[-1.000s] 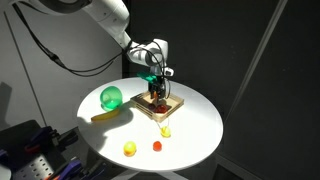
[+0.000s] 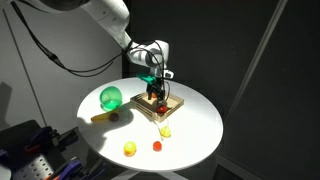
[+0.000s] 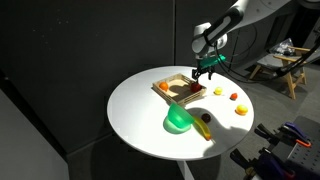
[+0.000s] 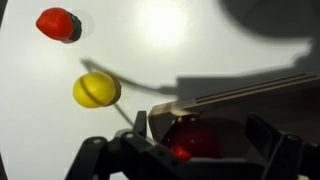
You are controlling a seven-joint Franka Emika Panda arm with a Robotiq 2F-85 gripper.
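My gripper is open over the near corner of a wooden box (image 4: pixel 240 95). Between its spread fingers in the wrist view a shiny red object (image 4: pixel 195 143) shows inside the box, partly in shadow. Exterior view 1 has the box (image 2: pixel 177 104) near the table's far side, the gripper low over it. An orange object (image 3: pixel 164 86) lies in the box in exterior view 2. A small dark round object (image 3: pixel 206 118) is outside the box, beside a yellow banana-shaped object (image 3: pixel 203 130).
A large green round object (image 2: pixel 111 98) stands left of the box. A yellow lemon-like object (image 2: pixel 165 131), a small red object (image 2: pixel 157 146) and an orange-yellow fruit (image 2: pixel 130 149) lie nearer the front. The right of the white table (image 2: pixel 205 130) is clear.
The dark round object has travelled left, from inside the box to the yellow banana-shaped object. The arm looks almost unmoved.
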